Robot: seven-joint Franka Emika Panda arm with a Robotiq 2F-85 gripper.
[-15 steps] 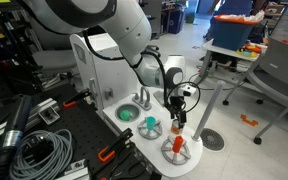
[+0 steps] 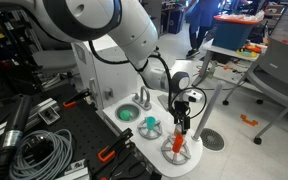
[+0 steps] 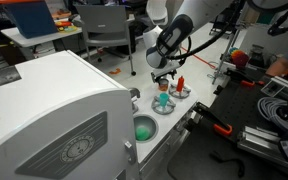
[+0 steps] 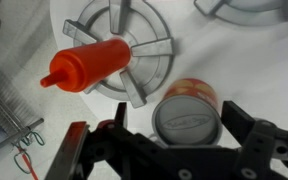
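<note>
A short can (image 4: pixel 187 112) with a silver lid and an orange-red label stands upright in the wrist view. My gripper is open above it, one finger to either side of the lid in that view; whether they touch the can cannot be told. Beside the can, a red squeeze bottle (image 4: pixel 86 63) with a pointed nozzle is on a grey burner. In the second exterior view, the can (image 3: pixel 164 88) shows just under the gripper (image 3: pixel 164 79), and the bottle (image 3: pixel 180 84) is close by.
A teal cup (image 3: pixel 164 101) is on the neighbouring burner, and a green bowl (image 3: pixel 142 132) lies in the sink. The white counter carries several burners. A dark table (image 2: pixel 59 130) with coiled cable lies at the left.
My arm and gripper have shifted a little to the right and towards the red bottle in the first exterior view. The bottle and the cup have not visibly moved.
</note>
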